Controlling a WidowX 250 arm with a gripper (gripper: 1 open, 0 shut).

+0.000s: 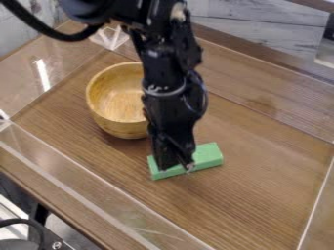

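The black robot arm reaches down from the top of the view to my gripper (175,160), which is low over a flat green block (205,156) on the wooden table. The gripper looks shut. Whether it touches the block is hard to tell, as it covers part of it.
A yellowish wooden bowl (104,96) stands left of the arm, partly behind it. The table (261,176) is clear to the right and in front. A pale wall runs along the back, and a dark cable shows at the lower left corner.
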